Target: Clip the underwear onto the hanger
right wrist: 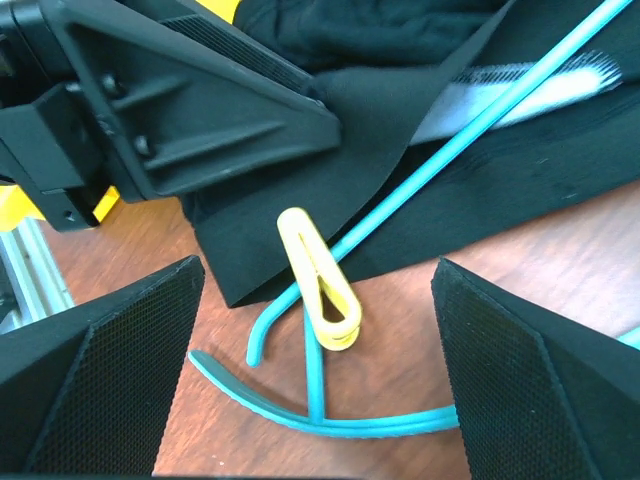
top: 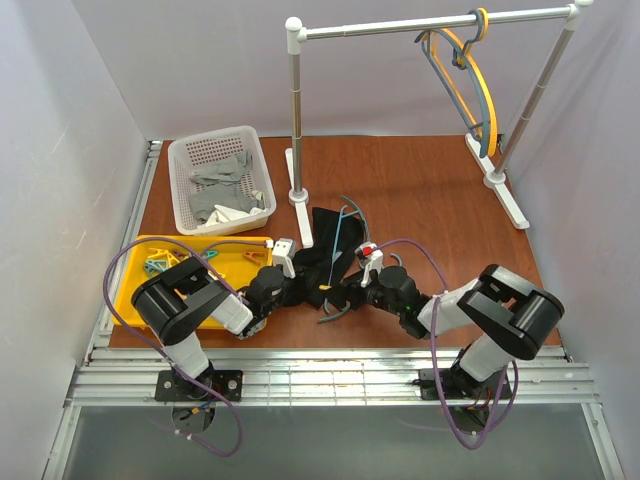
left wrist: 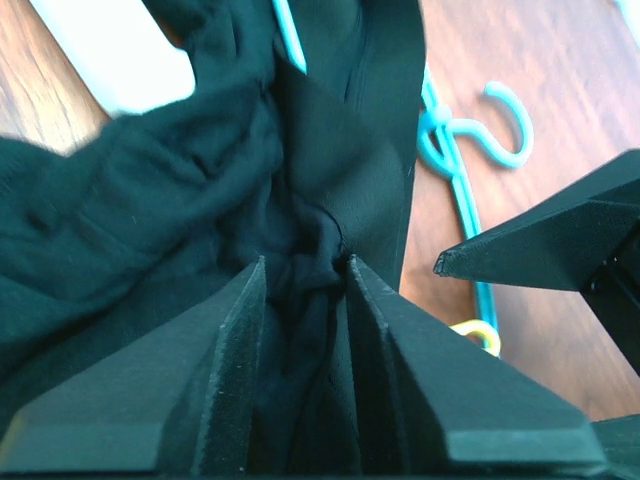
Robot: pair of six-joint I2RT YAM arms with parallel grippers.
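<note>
Black underwear [top: 330,225] lies crumpled on the table between both grippers, with a light blue hanger [right wrist: 490,112] across it. A yellow clip [right wrist: 338,310] sits on the hanger's bar, near the underwear's lower edge. My left gripper is low over the cloth, its fingertips a little apart at a fold; whether cloth is between them is unclear. My right gripper stands open, its fingers on either side of the clip, not touching it.
A yellow tray [top: 135,280] with clips is at the left, a white basket [top: 176,180] of clothes behind it. A metal rack [top: 430,23] with hanging hangers spans the back. The table's right half is fairly clear.
</note>
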